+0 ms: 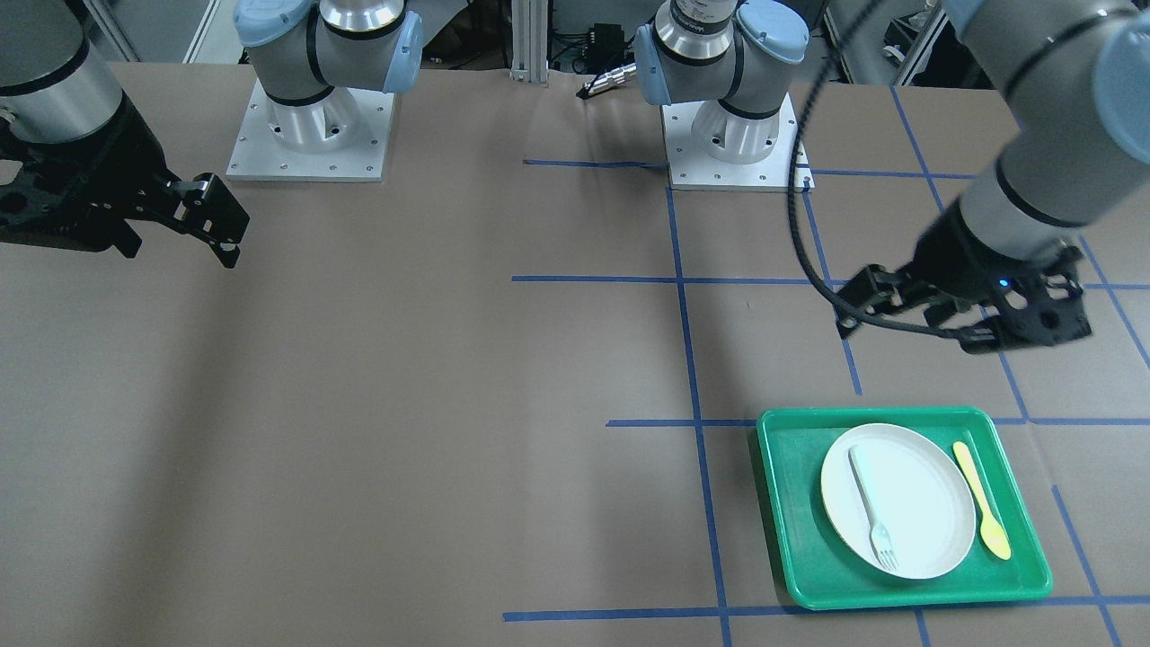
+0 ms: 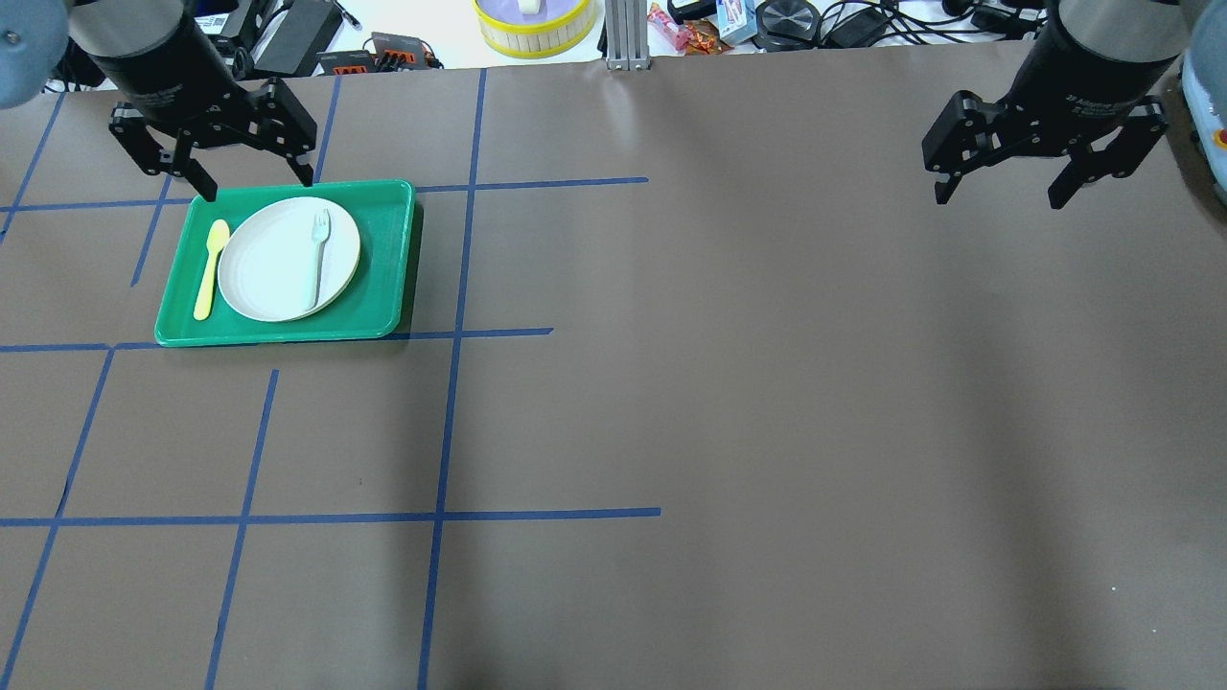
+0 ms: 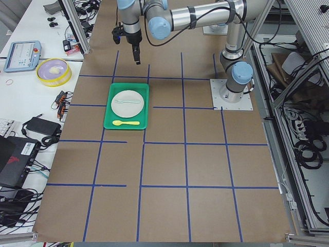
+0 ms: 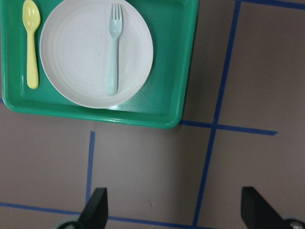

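Note:
A green tray (image 1: 790, 507) holds a white plate (image 1: 927, 496) with a pale blue fork (image 1: 869, 507) lying on it and a yellow spoon (image 1: 985, 513) beside it. My gripper (image 2: 251, 186) hangs above the table just beyond the tray in the top view. In the left wrist view its two fingertips stand wide apart at the bottom corners over bare table, with nothing between them, and the tray (image 4: 179, 71) lies in the upper left.
A second arm's black gripper (image 2: 1001, 196) hangs at the other end of the table. More arm bases stand along the far edge in the front view. The taped table (image 1: 485, 410) is otherwise clear.

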